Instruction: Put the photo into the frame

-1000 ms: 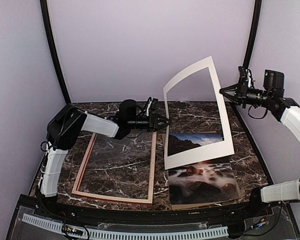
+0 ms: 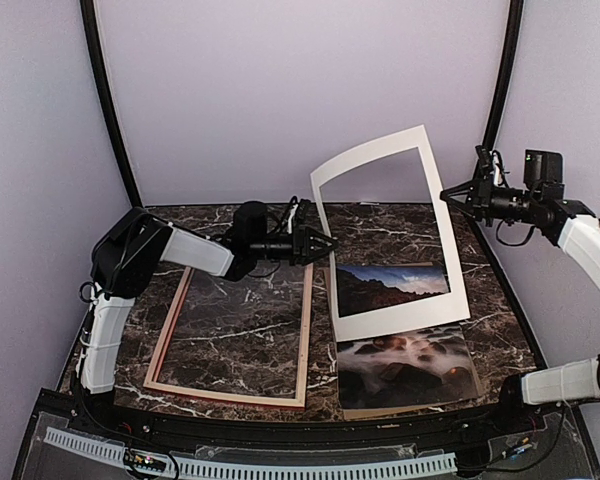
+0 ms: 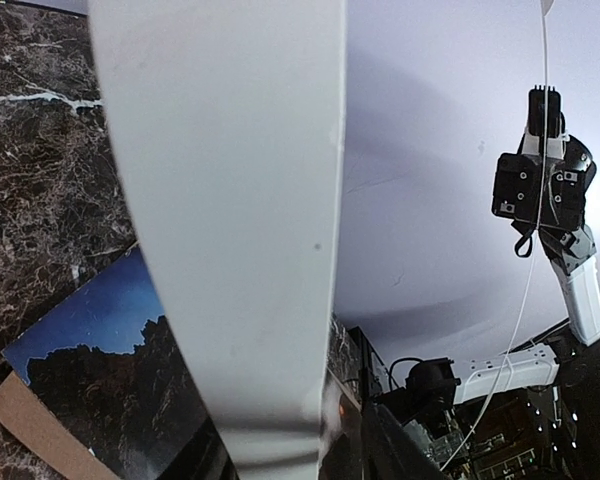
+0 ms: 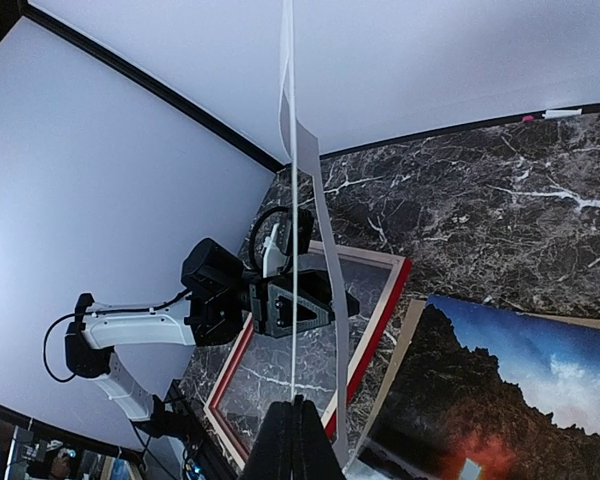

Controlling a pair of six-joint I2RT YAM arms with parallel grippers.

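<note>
A white mat (image 2: 400,319) with a large rectangular opening hangs upright, tilted and bowed, above the photos. My right gripper (image 2: 448,196) is shut on the mat's right edge, which appears as a thin line running into its fingertips in the right wrist view. Beside the mat's left strip is my left gripper (image 2: 330,245), its fingers apart on either side of the strip in the left wrist view; contact cannot be made out. Through the opening shows a mountain photo (image 2: 390,285). Below the mat's bottom strip, the same photo shows misty rocks (image 2: 410,370). The wooden frame (image 2: 305,340), red outside, lies flat at left.
Dark marbled table (image 2: 325,390) shows between the frame and the photos. Brown backing (image 3: 40,430) sticks out beneath the mountain photo. Pale walls enclose the back and sides. The left forearm passes over the frame's far end.
The mat's upper left corner has swung left and its upper right corner down, and its left strip has shifted left. The right gripper has lowered slightly with the mat; the left arm has moved little.
</note>
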